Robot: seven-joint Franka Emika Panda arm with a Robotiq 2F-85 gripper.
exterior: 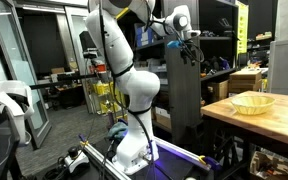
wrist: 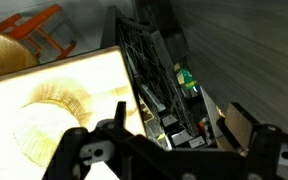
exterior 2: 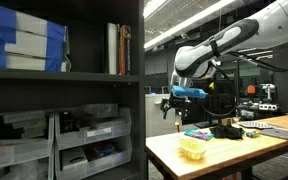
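Observation:
High above the floor, my gripper (exterior: 192, 57) hangs in front of the dark shelving, well clear of the table. In the wrist view its two dark fingers (wrist: 240, 122) stand wide apart, with nothing between them. A pale yellow basket (exterior: 252, 104) rests on the wooden table. Exterior view 2 has the same basket (exterior 2: 193, 149) near the table's left end, below and to the right of the gripper (exterior 2: 167, 106). From the wrist, the basket (wrist: 44, 132) looks washed out in the lower left.
The wooden table (exterior 2: 212, 166) carries dark cloth (exterior 2: 226, 131) and several small items beyond the basket. Tall dark shelving (exterior: 219, 50) stands close behind the gripper. Below the gripper, a dark crate-like clutter (wrist: 154, 75) lies beside the table edge.

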